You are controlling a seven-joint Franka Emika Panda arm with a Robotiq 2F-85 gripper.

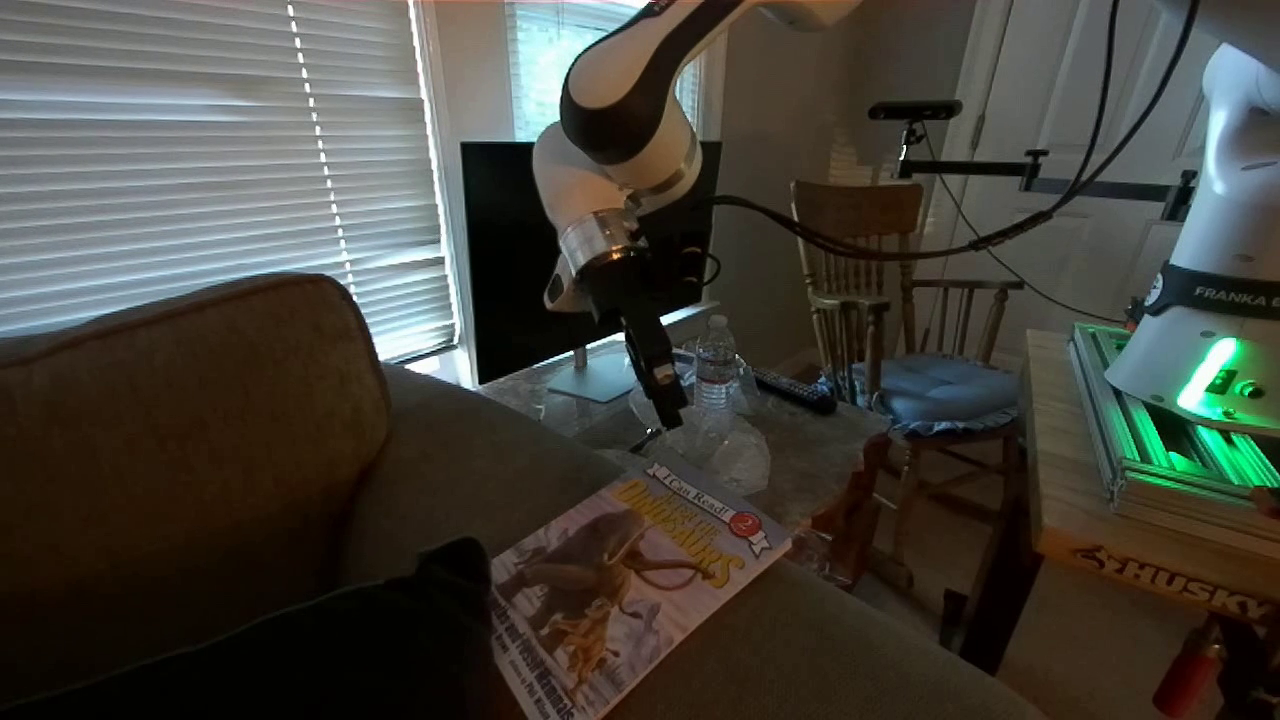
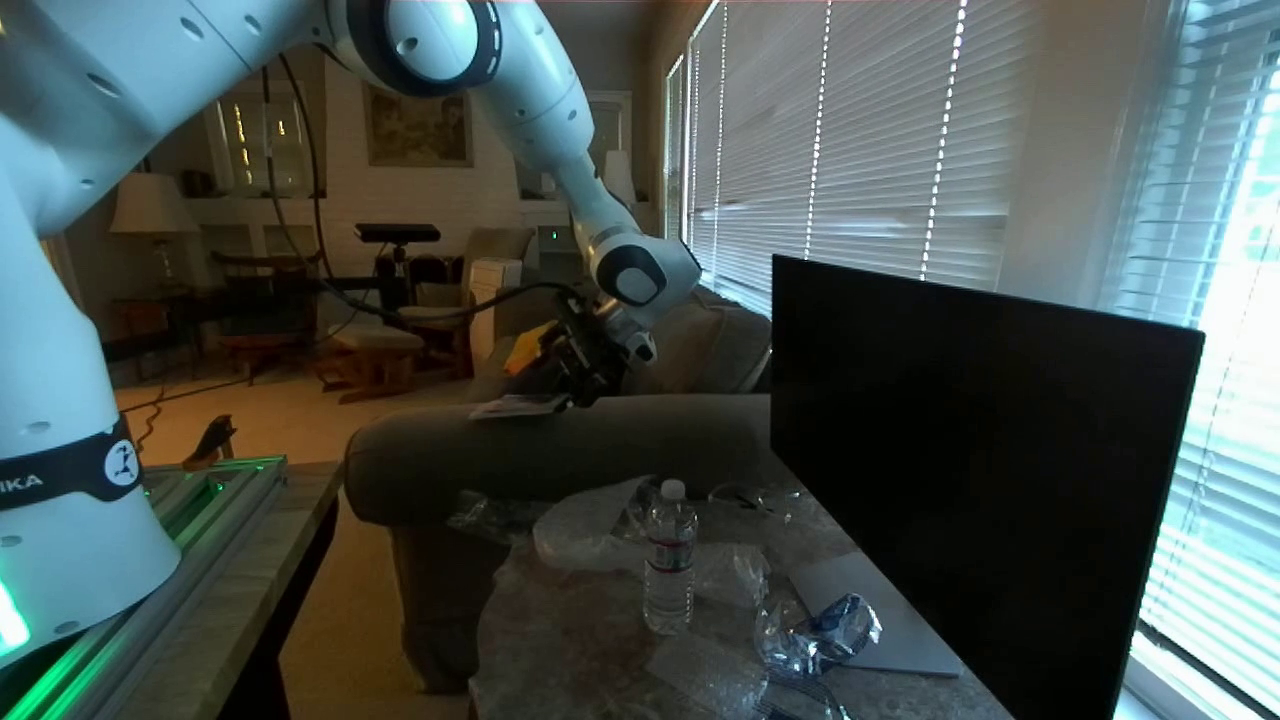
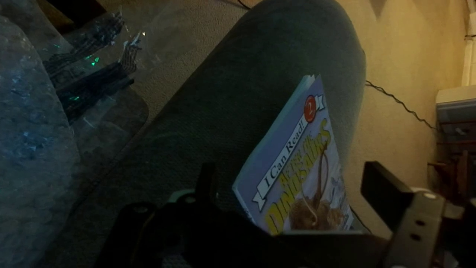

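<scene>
A paperback book (image 1: 636,588) with a dinosaur title lies face up on the couch arm (image 2: 540,450). My gripper (image 1: 669,414) hangs over the far edge of the book in exterior view 1. In the wrist view the gripper is open, its dark fingers (image 3: 386,192) wide apart. Between and beyond them shows the book (image 3: 299,169), apart from the fingers as far as I can see; its lower part is hidden behind the gripper body. From exterior view 2, the book (image 2: 519,406) appears only as a thin pale edge beneath the gripper.
Beside the couch arm, a side table (image 2: 540,648) carries a water bottle (image 2: 669,558), clear plastic wrap (image 2: 588,528) and a large black monitor (image 2: 960,468). A dark pillow (image 1: 360,636) sits near the book. Open space lies above the couch.
</scene>
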